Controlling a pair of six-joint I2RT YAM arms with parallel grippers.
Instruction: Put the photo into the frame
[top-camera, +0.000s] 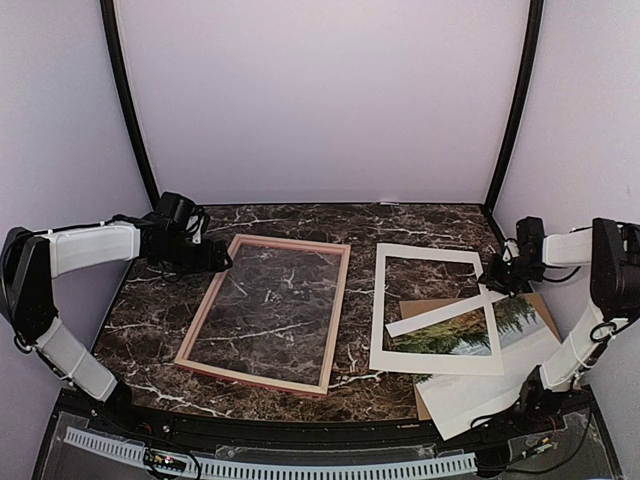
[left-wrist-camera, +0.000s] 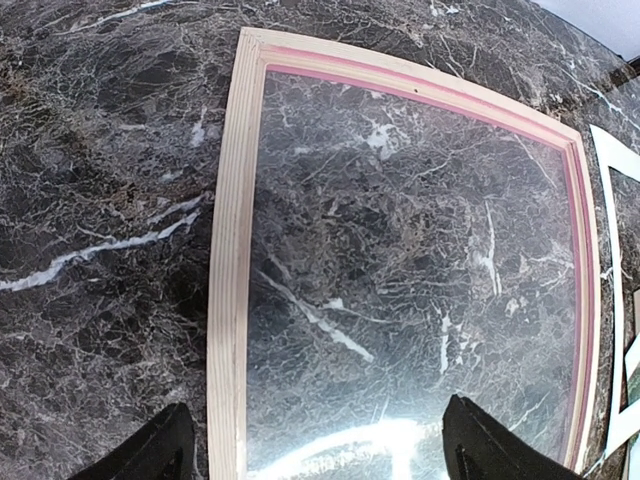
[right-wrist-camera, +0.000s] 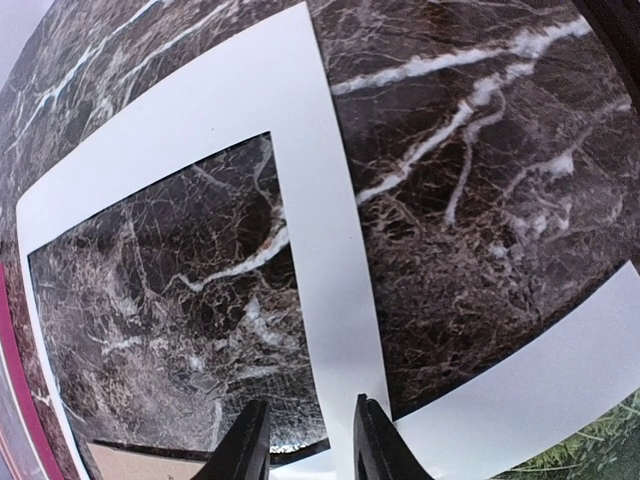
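Note:
The wooden frame (top-camera: 337, 300) with a clear pane lies on the left half of the dark marble table. My left gripper (top-camera: 215, 255) is open over its left edge, nothing between its fingers. A white mat (top-camera: 377, 305) lies to the right, with a loose white strip (top-camera: 420, 320) across it, over the landscape photo (top-camera: 450, 335). My right gripper is at the mat's right border, fingers apart; whether they touch the card is unclear.
A brown board (top-camera: 545, 312) and a white sheet (top-camera: 470, 410) lie under and beside the photo at the front right. Bare marble shows along the back and between frame and mat.

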